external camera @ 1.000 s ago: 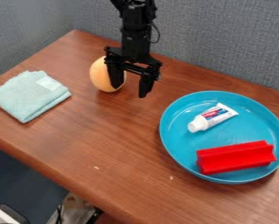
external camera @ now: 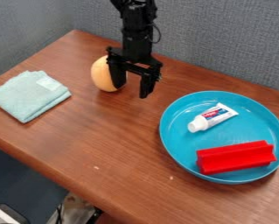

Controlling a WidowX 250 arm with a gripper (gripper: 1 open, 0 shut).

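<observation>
My black gripper [external camera: 132, 84] hangs over the table at the back middle, its two fingers apart and pointing down. Just behind and left of it rests an orange rounded object [external camera: 103, 72], partly hidden by the gripper; nothing clearly shows between the fingers. A blue plate [external camera: 184, 144] at the right holds a white toothpaste tube [external camera: 212, 117] and a red block-like object [external camera: 235, 157]. A folded pale blue cloth [external camera: 30, 94] lies at the left.
The wooden table [external camera: 107, 166] is clear across its middle and front. Grey padded walls stand along the back and left. The table's left front edge drops to a dark floor with cables.
</observation>
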